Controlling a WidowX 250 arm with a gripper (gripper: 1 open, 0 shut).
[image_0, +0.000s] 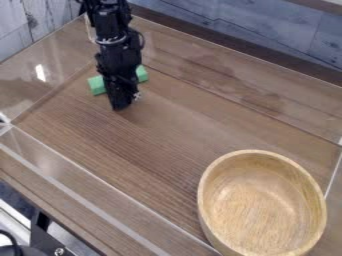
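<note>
A black robot arm hangs from the top left, its gripper (123, 98) low over the table beside a green object (102, 83). The gripper covers much of that object, whose ends show to the left and behind it. I cannot make out whether the fingers are open or shut, or whether they touch it.
A round light wooden bowl (262, 162) stands at the front right. The wooden table (147, 170) is otherwise bare across the middle and right. Walls border the back and left, and some cables lie at the lower left edge.
</note>
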